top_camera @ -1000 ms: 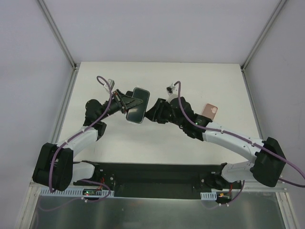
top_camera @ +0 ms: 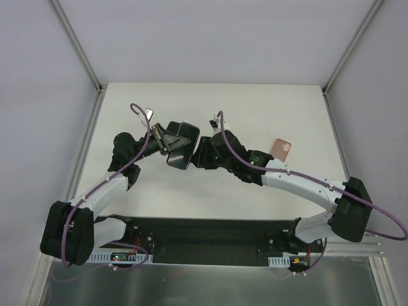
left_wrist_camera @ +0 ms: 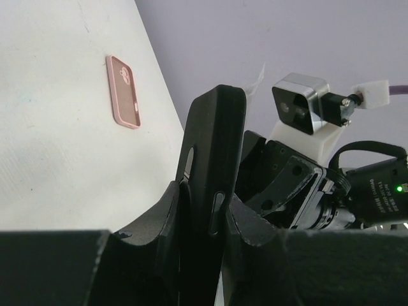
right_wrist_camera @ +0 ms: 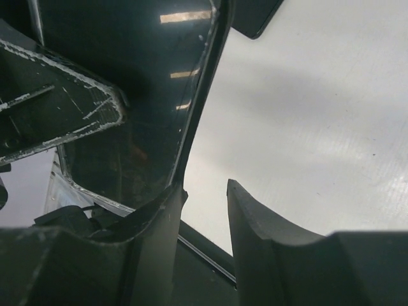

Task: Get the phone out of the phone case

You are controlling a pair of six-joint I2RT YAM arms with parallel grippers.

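Note:
A black phone in its case (top_camera: 184, 153) is held up in the air by my left gripper (top_camera: 167, 141), its fingers on either side of it; in the left wrist view it stands on edge between them (left_wrist_camera: 210, 159). My right gripper (top_camera: 201, 153) is just right of it, fingers apart and open. In the right wrist view one of its fingertips (right_wrist_camera: 175, 194) is at the case's edge (right_wrist_camera: 137, 127), touching or very near, and the other is over bare table.
A pink phone case (top_camera: 280, 148) lies on the right of the white table (top_camera: 236, 197). A dark flat object (right_wrist_camera: 255, 13) is partly in view in the right wrist view. The front and back of the table are largely clear.
The held phone and case have shifted slightly left with my left gripper.

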